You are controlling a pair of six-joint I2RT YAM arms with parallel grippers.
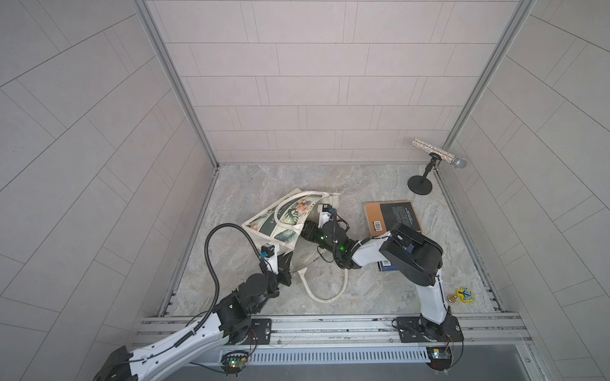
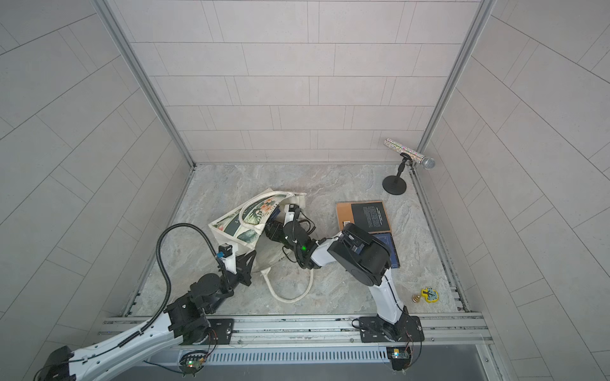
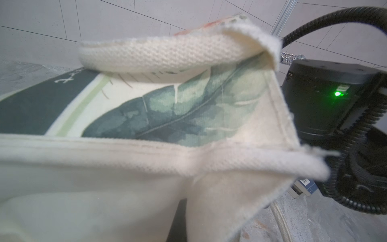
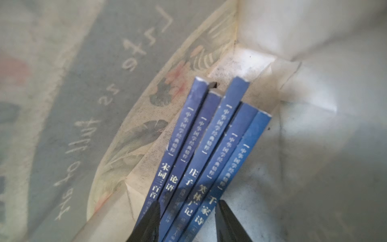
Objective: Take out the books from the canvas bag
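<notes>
The canvas bag (image 1: 270,227), cream with a leaf-and-flower print, lies on its side left of centre. In the left wrist view its hemmed edge bunches into a fold above a dark fingertip (image 3: 178,225); my left gripper (image 1: 289,255) is shut on the bag's cloth there. My right gripper reaches into the bag's mouth, its fingers parted. Several slim blue books (image 4: 201,149) stand side by side within, spines toward the camera, their near ends passing between the fingers. Whether the fingers touch them, I cannot tell.
On the right lie an orange-and-black book (image 2: 370,216) and a blue book (image 2: 389,247). Behind them stands a microphone on a stand (image 2: 394,184); a small yellow item (image 2: 430,294) is at front right. A loose strap (image 2: 286,299) curves across the front middle.
</notes>
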